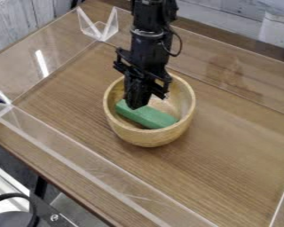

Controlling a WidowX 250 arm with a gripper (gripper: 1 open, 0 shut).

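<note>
A black robot arm reaches down from the top centre into a round light wooden bowl (pixel 174 133) in the middle of the table. Its gripper (pixel 139 96) is over the bowl's back left part, just above a green block (pixel 147 116) lying inside. Whether the fingers are open or shut, or touch the block, is hard to tell.
The wooden table (pixel 227 168) is largely clear around the bowl. A white angular piece (pixel 97 27) stands at the back left. A black cable runs at the front left corner.
</note>
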